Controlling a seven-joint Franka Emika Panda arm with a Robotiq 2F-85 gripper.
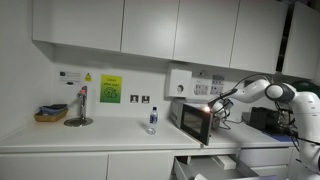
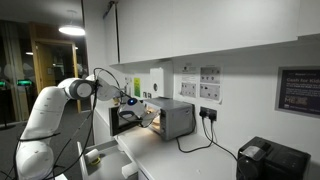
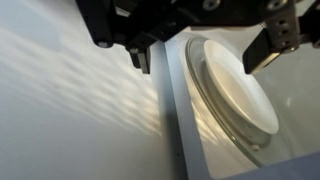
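The microwave (image 2: pixel 178 120) stands on the counter with its dark door (image 1: pixel 195 121) swung open. In the wrist view a white plate (image 3: pixel 242 88) lies on the glass turntable (image 3: pixel 205 85) inside it, partly covered by my gripper. My gripper is open, its two fingers wide apart with nothing visible between them. It hangs at the microwave's open front, above the front edge of the cavity. In the first exterior view the gripper is small beside the door, and its fingers are hard to make out there.
An open drawer (image 1: pixel 205 167) juts out below the microwave. A water bottle (image 1: pixel 153 121) stands on the counter to the left, near the microwave. A black appliance (image 2: pixel 270 160) sits farther along the counter. Bare counter lies between the bottle and a tap.
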